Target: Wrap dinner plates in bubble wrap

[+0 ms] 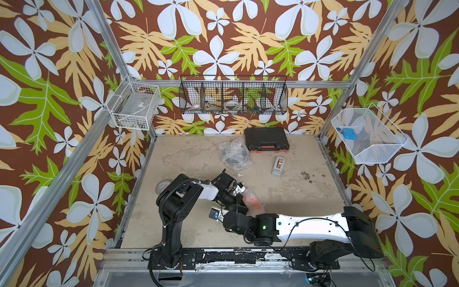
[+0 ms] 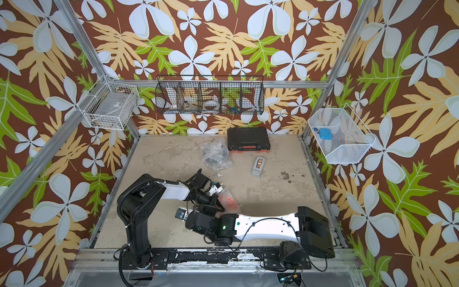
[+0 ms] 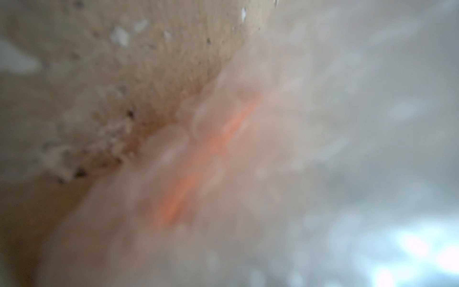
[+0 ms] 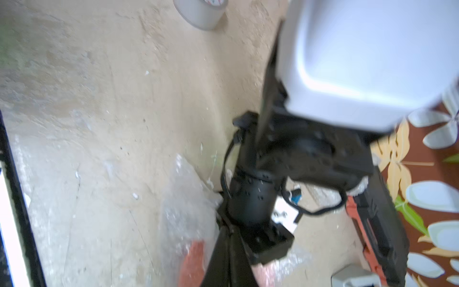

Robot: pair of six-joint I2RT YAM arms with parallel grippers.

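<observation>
A coral plate in clear bubble wrap (image 1: 253, 201) lies on the front middle of the table, partly covered by both arms. My left gripper (image 2: 217, 203) reaches over its left side and is shut; its fingertips are hard to make out. Blurred bubble wrap (image 3: 296, 157) with an orange streak fills much of the left wrist view, and no fingers show there. In the right wrist view my right gripper is shut, pointing at the wrapped plate (image 4: 191, 263); nothing clear shows between its fingers. Farther back lies a grey plate bundled in bubble wrap (image 1: 235, 154).
A tape roll (image 4: 203, 12) rests at the table's left, partly behind the left arm. A black case (image 1: 266, 139) and a grey cutter-like tool (image 1: 277, 166) sit toward the back. Wire baskets hang on the walls. The table's right side is mostly bare.
</observation>
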